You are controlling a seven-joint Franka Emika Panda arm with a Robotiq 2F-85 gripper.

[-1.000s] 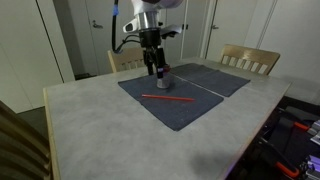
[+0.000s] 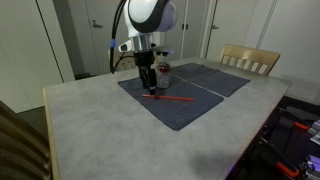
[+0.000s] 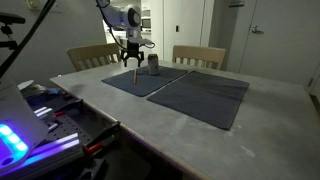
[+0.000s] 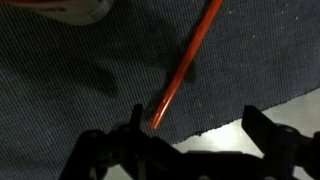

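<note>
A thin red stick [image 2: 176,98] lies on the dark cloth mat; in the wrist view the stick [image 4: 188,58] runs diagonally from the top toward the middle bottom. My gripper [image 2: 151,89] is open, low over the stick's left end. Seen from the wrist, the near end of the stick lies between the two spread fingers, closer to the left one, and nothing is gripped. Whether the fingers touch the mat cannot be told. Exterior view 2 shows the gripper [image 3: 133,58] above the upright-looking stick [image 3: 135,76].
Close behind the gripper stands a can-like container [image 3: 153,66], partly visible at the wrist view's upper left. A second dark mat [image 3: 200,97] covers much of the table. Bare white table [image 2: 95,125] lies open to the left. Chairs stand round the edges.
From beside the container, my gripper has come down and toward the viewer, slightly left, to the stick's left end. Stick and container have not moved.
</note>
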